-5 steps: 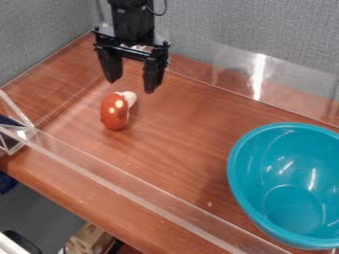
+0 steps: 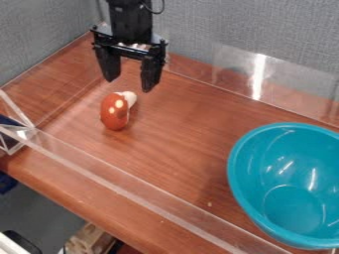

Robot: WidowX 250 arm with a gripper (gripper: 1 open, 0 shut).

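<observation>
A black gripper [image 2: 130, 71] hangs over the wooden table at the upper left, its two fingers spread apart with nothing between them. Below it and a little nearer the camera lies a reddish-orange object [image 2: 114, 113] with a white part [image 2: 127, 97] at its upper right. The gripper is apart from this object.
A large turquoise bowl [image 2: 288, 203] sits at the right. A clear low barrier [image 2: 133, 187] runs along the table's front edge, and grey padded walls [image 2: 239, 35] stand behind. The middle of the table is clear. Dark items lie off the left edge.
The gripper has shifted very slightly to the left; the object and the bowl have not moved.
</observation>
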